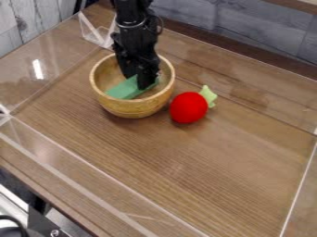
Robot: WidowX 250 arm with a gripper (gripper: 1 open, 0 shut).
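Note:
A wooden bowl (130, 108) sits at the upper middle of the table. Inside it lies a green object (125, 89). My black gripper (140, 69) reaches down from the top into the bowl's back part, its fingertips at or just above the green object. Whether it grips that object is hard to see. A red ball-like object (190, 107) lies right of the bowl.
A small pale green item (209, 93) lies behind the red object. The wooden table (158, 176) is clear in front and to the right. A transparent item stands at the back left.

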